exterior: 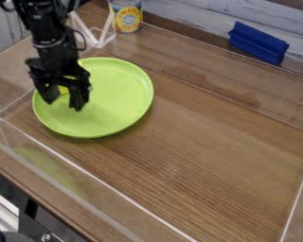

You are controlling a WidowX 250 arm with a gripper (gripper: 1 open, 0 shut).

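My black gripper [58,87] is low over the left part of a green plate [110,109], its fingers apart. A yellow object [62,91] on the plate's left side is mostly hidden behind the gripper, so I cannot tell whether the fingers touch it.
A blue block [258,43] sits at the back right by the white slatted wall. A can [125,15] with a yellow label stands at the back. The wooden table [211,142] is clear to the right and in front of the plate.
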